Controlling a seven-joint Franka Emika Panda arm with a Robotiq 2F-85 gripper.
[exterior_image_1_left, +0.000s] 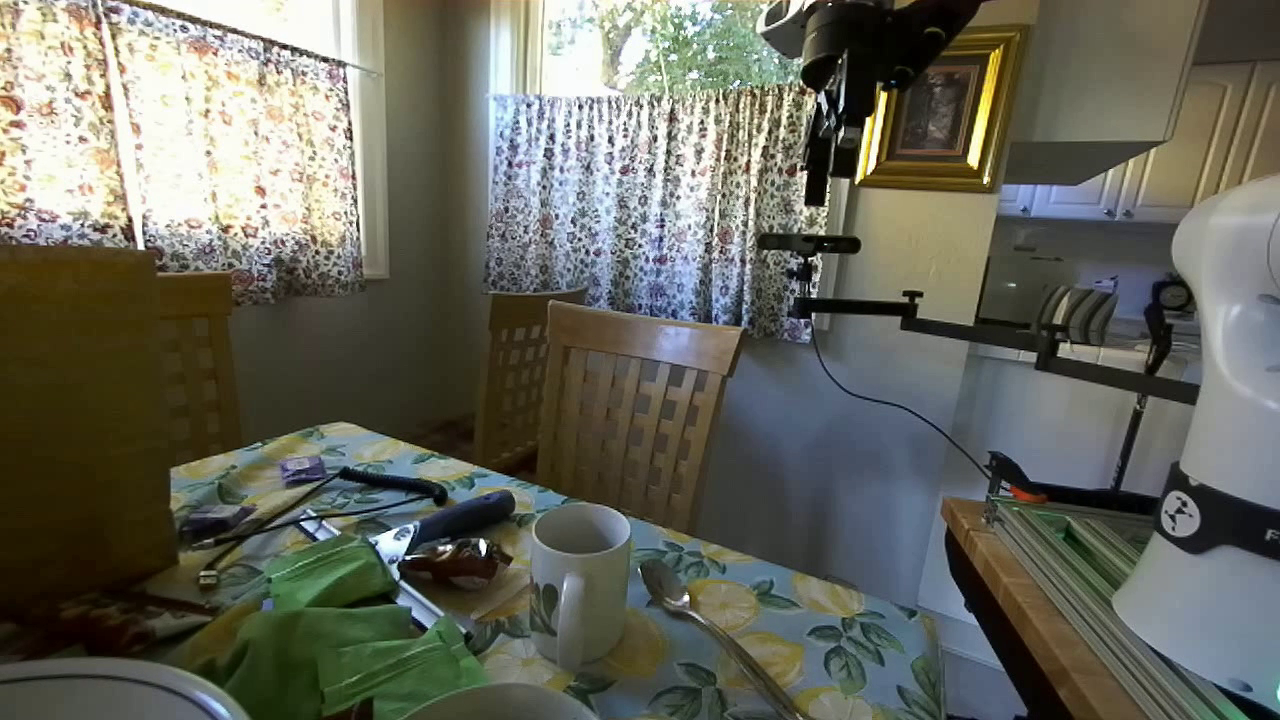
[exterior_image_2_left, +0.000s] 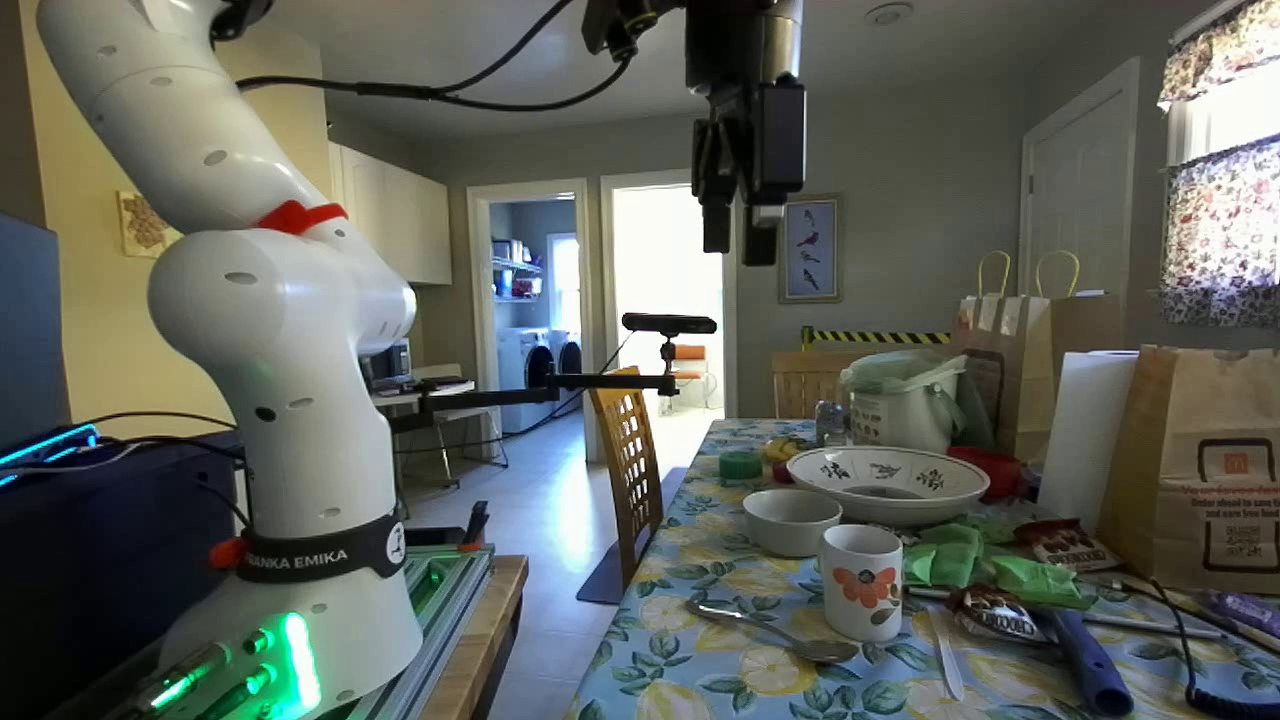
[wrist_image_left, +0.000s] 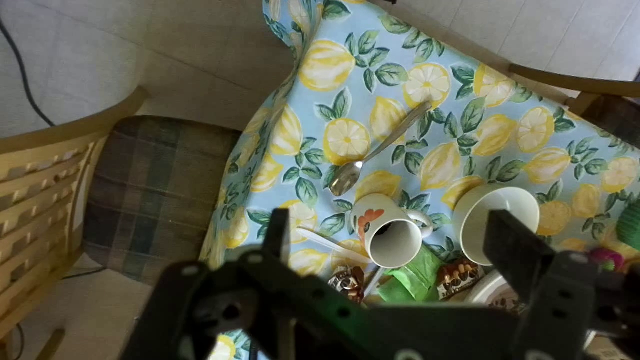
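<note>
High above the table hangs my gripper, pointing down, with its fingers wide apart. In the wrist view nothing is held between them. Far below lies the tabletop, where a white mug with an orange flower stands upright. A metal spoon rests on the lemon tablecloth beside the mug. A white bowl stands close to the mug, its right side partly covered by a finger in the wrist view. Behind it is a wide patterned dish.
Green wrappers, a snack packet and a blue-handled tool clutter the table near the mug. Paper bags and a white bucket stand on it too. A camera on an arm juts beside the table. Cloth beyond the spoon is clear.
</note>
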